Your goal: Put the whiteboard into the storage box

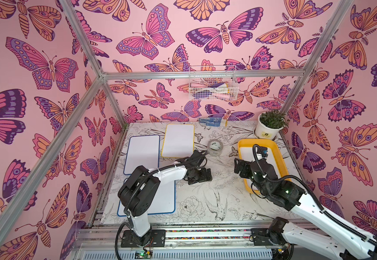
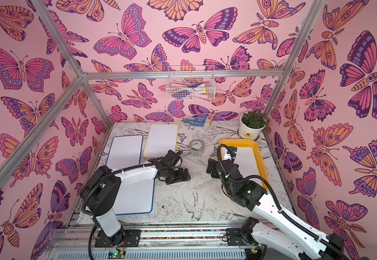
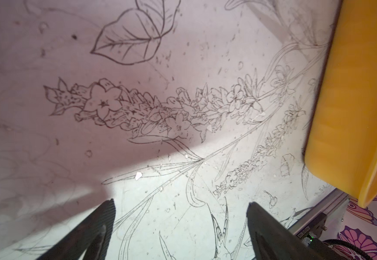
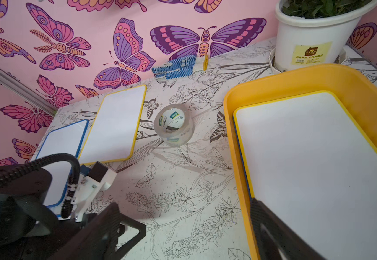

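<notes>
A yellow-rimmed whiteboard [image 4: 314, 143] lies inside the yellow storage box [image 1: 279, 151], with a blue edge showing beneath its left side. On the table's left side lie a yellow-rimmed whiteboard [image 1: 179, 139] and two blue-rimmed ones, a back whiteboard [image 1: 140, 153] and a front whiteboard [image 2: 134, 197]. My left gripper stands open above bare table, right of those boards, nothing between its fingers. Open and empty too, my right gripper hovers at the box's left wall. The arms cover parts of the boards and box.
A clear tape roll [image 4: 174, 124] sits mid-table toward the back, with a blue patterned item [image 4: 179, 67] behind it. The potted plant [image 1: 270, 124] stands behind the box. Table space between the boards and the box is free except for the tape roll.
</notes>
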